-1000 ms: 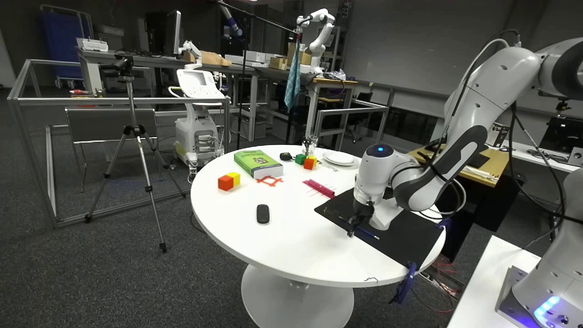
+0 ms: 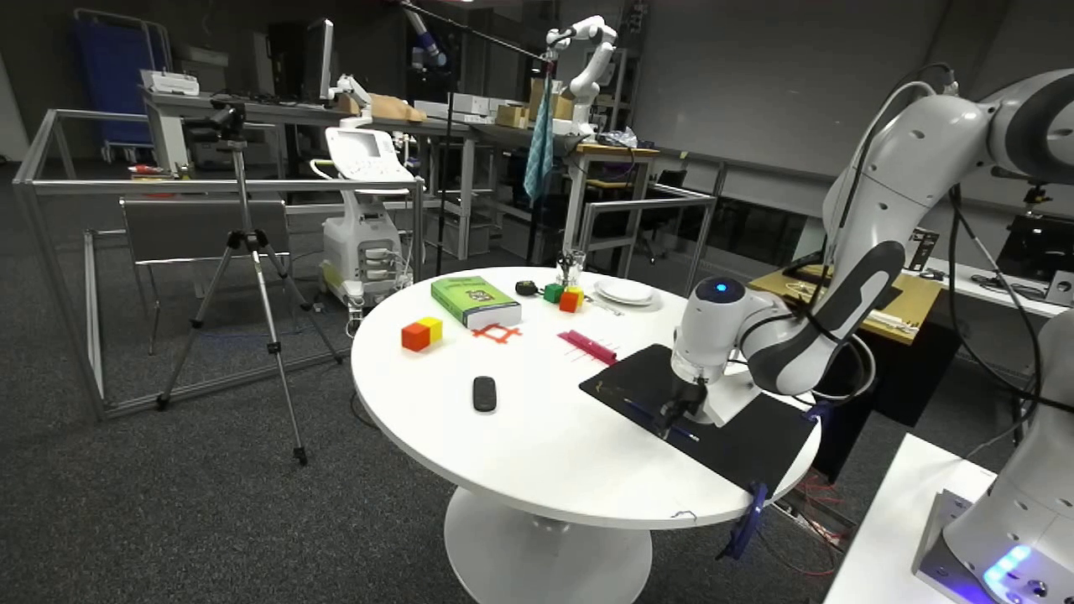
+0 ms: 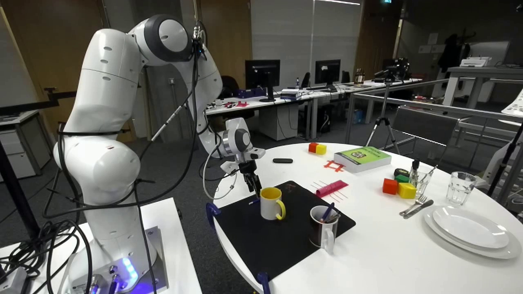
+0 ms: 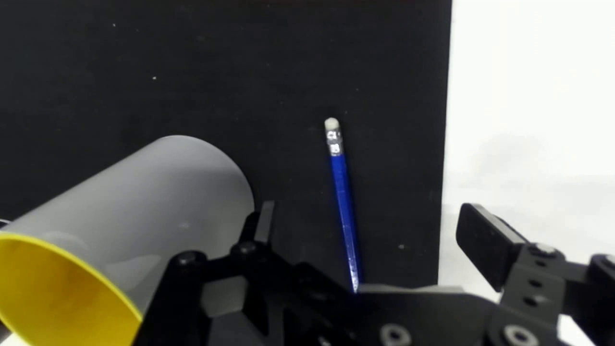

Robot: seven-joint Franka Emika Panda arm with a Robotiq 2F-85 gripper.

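A blue pencil [image 4: 344,213] with a white eraser end lies on the black mat [image 4: 346,69], close to the mat's edge. My gripper stands open above it, one finger on each side of the pencil and nothing held; the pencil's lower end is hidden behind the gripper body. Just left of the left finger is a light mug with a yellow inside [image 4: 167,196], and whether they touch I cannot tell. In exterior view 2 that yellow-handled mug [image 3: 270,208] stands upright beside the gripper [image 3: 255,188]. A second mug [image 3: 321,232] holds pens, farther along the mat.
Around the mat lie a pink piece [image 3: 331,188], a black remote [image 2: 484,393], a green book [image 2: 475,300], coloured cubes [image 2: 422,333] and plates [image 3: 470,230]. Blue clamps [image 2: 747,522] grip the table edge. White tabletop beside the pencil is clear.
In exterior view 1 the arm and gripper have shifted right along the mat's near edge, toward the pencil's eraser end. The objects on the table look unmoved.
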